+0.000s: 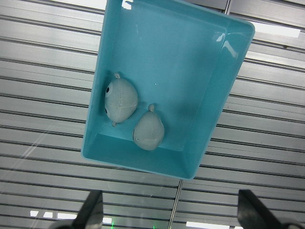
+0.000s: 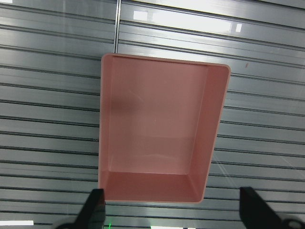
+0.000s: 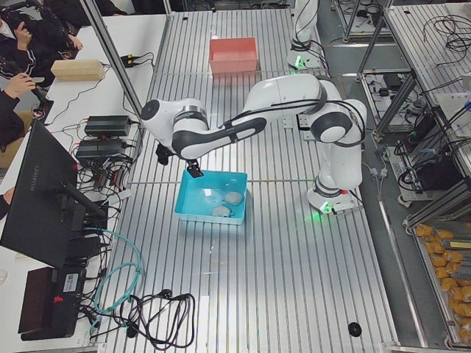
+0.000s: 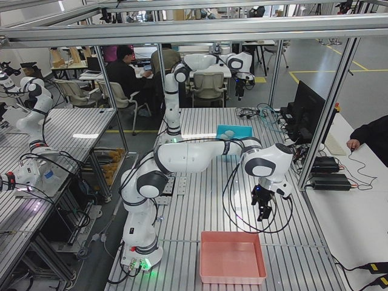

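Note:
Two grey plush toys, lie inside a blue tray (image 1: 176, 57) on the slatted table. My left gripper hangs above and beside that tray, open, with nothing between its fingers in the left wrist view; it also shows in the camera left view (image 3: 193, 169). An empty pink tray (image 2: 155, 119) fills the middle of the right wrist view. My right gripper is open above it, fingers empty, and also appears over the pink tray's back side in the camera right view (image 4: 263, 206).
A monitor (image 3: 40, 198), power boxes and coiled cables (image 3: 158, 316) line one long side of the table. Aluminium frame posts stand at the edges. The table between and around the two trays is mostly bare.

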